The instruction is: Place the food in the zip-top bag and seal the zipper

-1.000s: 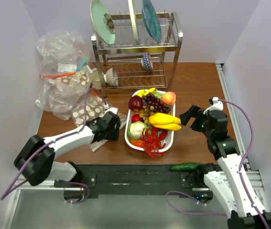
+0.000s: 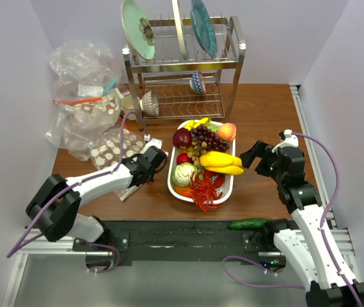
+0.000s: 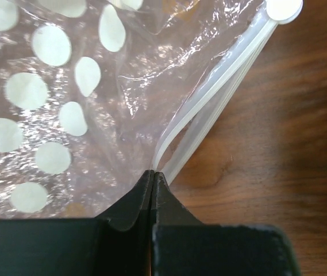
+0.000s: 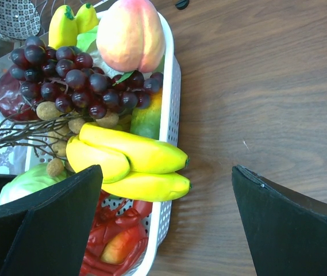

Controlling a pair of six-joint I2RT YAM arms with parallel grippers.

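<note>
A clear dotted zip bag (image 2: 110,146) lies on the wooden table at left. My left gripper is shut at its zipper strip (image 3: 220,86), which runs up to a white slider (image 3: 283,8); whether film is between the fingertips is hard to tell. The white basket (image 2: 171,185) holds food: yellow bananas (image 4: 140,149), grapes (image 4: 77,80), a peach (image 4: 130,37), cabbage (image 2: 185,174) and a red crab (image 2: 204,192). My right gripper stands open beside the basket at the bananas' end, holding nothing.
More bags (image 2: 79,77) are heaped at back left. A metal dish rack (image 2: 182,65) with plates and cups stands behind the basket. A cucumber (image 2: 249,224) lies at the front edge. Bare table (image 4: 266,103) is right of the basket.
My left gripper has shifted slightly over the last second, with the bag beside it shifting too. The right arm and the basket look unchanged.
</note>
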